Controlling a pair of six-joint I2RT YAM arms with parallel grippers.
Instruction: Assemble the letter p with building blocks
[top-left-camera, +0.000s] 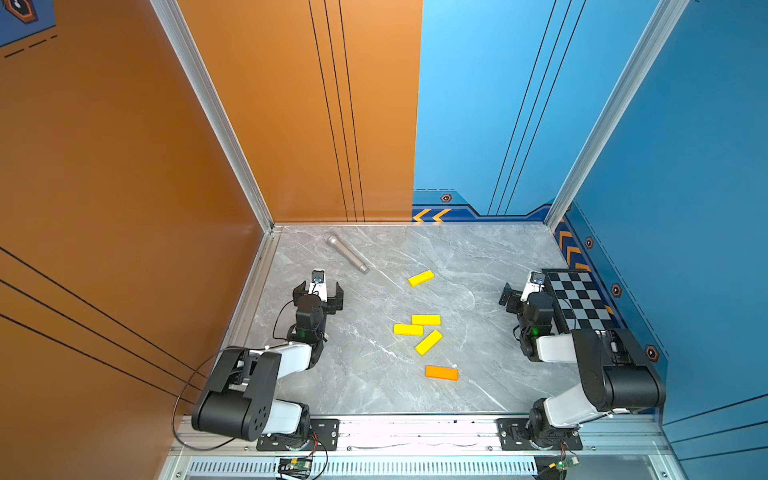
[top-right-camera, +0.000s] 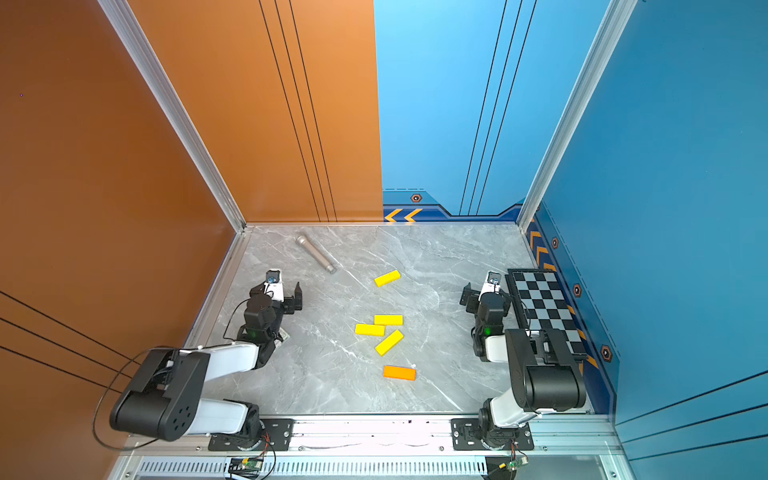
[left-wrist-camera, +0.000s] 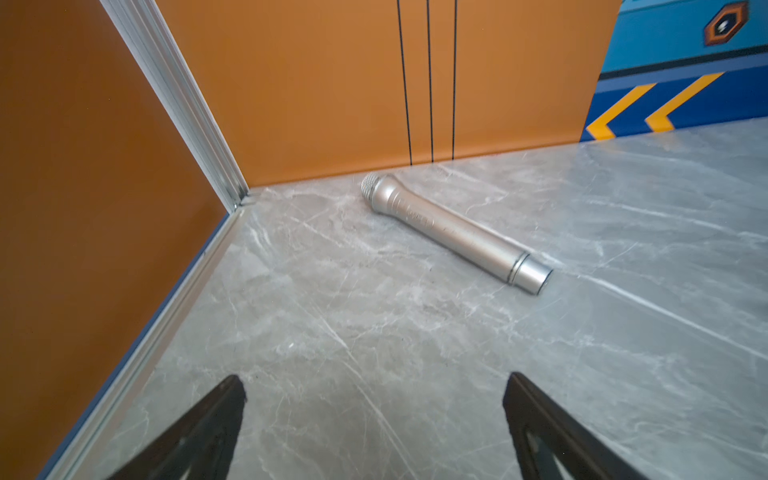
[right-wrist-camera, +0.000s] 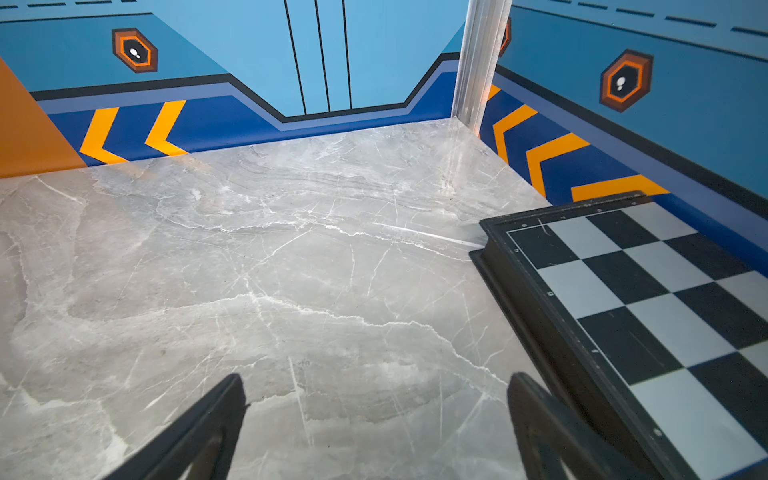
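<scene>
Several yellow blocks lie on the grey marbled table. One yellow block (top-left-camera: 421, 277) rests alone toward the back. In the middle, a left yellow block (top-left-camera: 408, 329) and a right yellow block (top-left-camera: 426, 320) lie end by end, slightly offset. Just in front of them is a slanted yellow block (top-left-camera: 429, 342). Nearest the front edge lies an orange block (top-left-camera: 441, 373). Left of the blocks, my left gripper is open and empty. My right gripper stands open on the right side, also empty. No block shows in either wrist view.
A silver microphone (left-wrist-camera: 460, 232) lies at the back left, ahead of my left gripper. A raised chessboard (right-wrist-camera: 640, 296) borders my right gripper's right side. Bare table surrounds the blocks.
</scene>
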